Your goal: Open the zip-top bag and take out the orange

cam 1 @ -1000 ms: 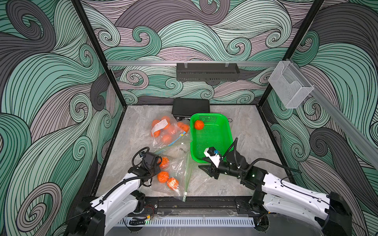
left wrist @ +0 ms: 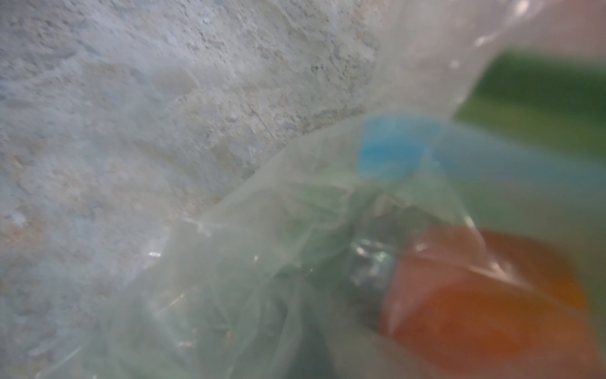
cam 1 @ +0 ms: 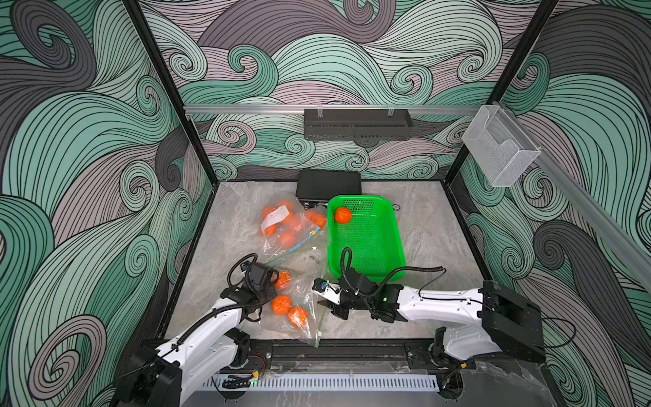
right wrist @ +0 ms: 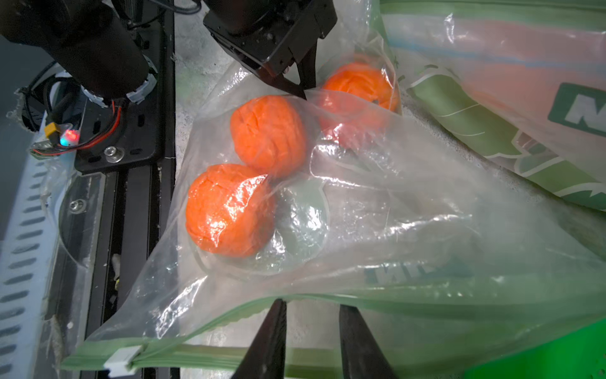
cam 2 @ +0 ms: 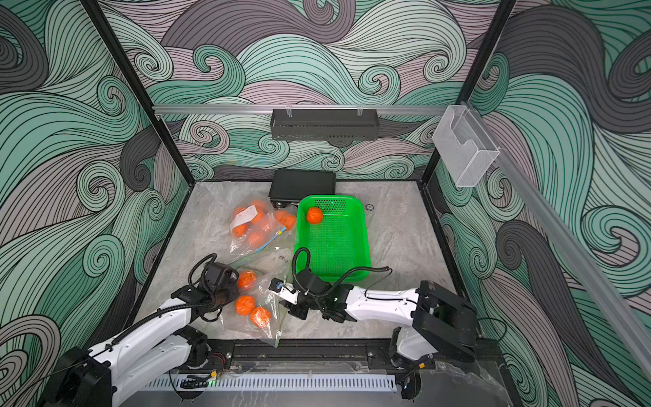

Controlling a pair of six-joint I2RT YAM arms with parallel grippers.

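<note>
A clear zip bag point(right wrist: 404, 208) lies at the front left with oranges inside, including one point(right wrist: 270, 134) near the middle and one point(right wrist: 228, 208) toward the table edge. My left gripper is down on the bag between oranges, shut with only bag film visible at it; its wrist view is blurred by plastic. My right gripper is at the bag's green zip edge; its two fingers show a gap, and whether film is pinched between them is unclear.
A second bag of oranges point(cam 1: 281, 224) lies behind. A green basket point(cam 1: 366, 240) holding one orange point(cam 1: 342, 215) stands to the right, a black case point(cam 1: 329, 184) at the back. The table's right side is otherwise clear.
My right gripper has moved left and down to the front bag's zip edge. The left arm and the bags look unchanged.
</note>
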